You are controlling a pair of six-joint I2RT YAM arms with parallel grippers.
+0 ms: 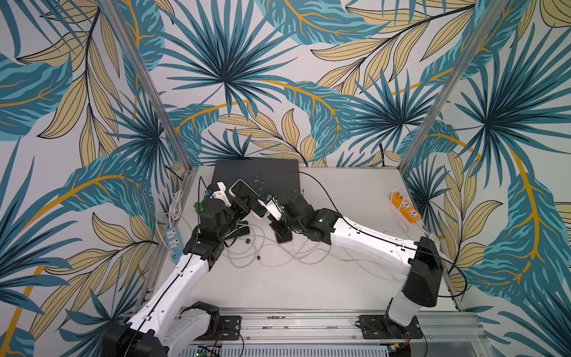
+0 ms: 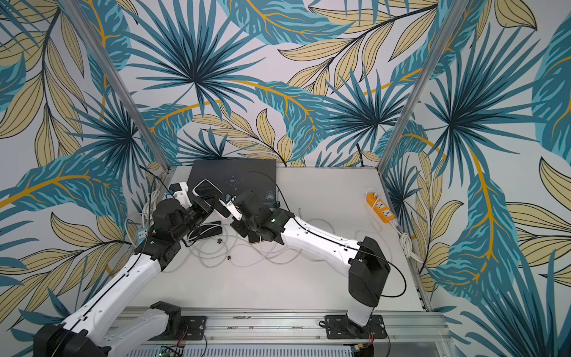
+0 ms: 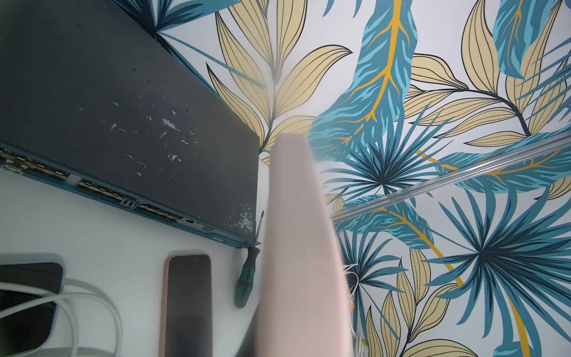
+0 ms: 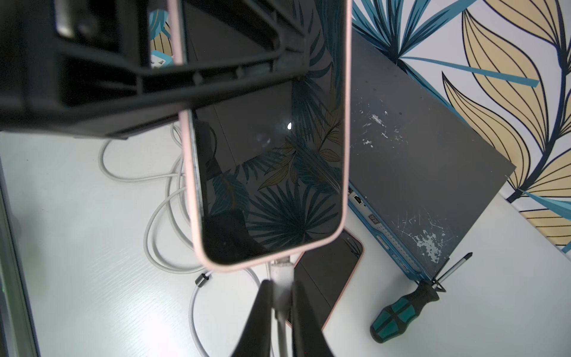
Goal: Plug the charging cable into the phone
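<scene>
The phone [image 4: 273,154], dark-screened with a pink rim, is held up off the table in my left gripper [image 1: 242,201], which is shut on it; one black finger [image 4: 238,71] crosses the screen in the right wrist view. In the left wrist view the phone [image 3: 303,250] appears edge-on. At the phone's bottom edge stands the cable's connector [image 4: 282,279], a sliver of metal showing between the two. How deep the plug sits cannot be told. My right gripper has a finger on either side of the connector; whether they press on it is unclear.
A dark flat box [image 4: 410,154] lies at the back of the table, with a screwdriver [image 4: 404,312] by its corner. A second phone [image 4: 330,273] rests below the connector. Loose cable loops [image 1: 297,250] spread across the table; its front is clear.
</scene>
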